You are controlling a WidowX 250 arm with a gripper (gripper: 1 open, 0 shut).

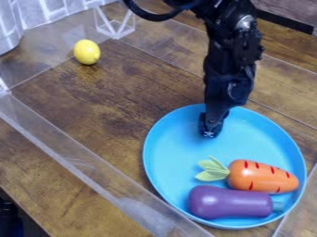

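Note:
A black gripper (210,124) reaches down from the top into the back edge of a blue plate (173,157); whether anything is between its fingertips is hard to see. On the plate's front right lie an orange toy carrot (258,177) with green leaves and a purple toy eggplant (229,202).
A yellow lemon (87,52) sits on the wooden table (124,93) at the upper left, with a clear plastic piece at the corner. Clear plastic edging crosses the lower left. The table left of the plate is otherwise clear.

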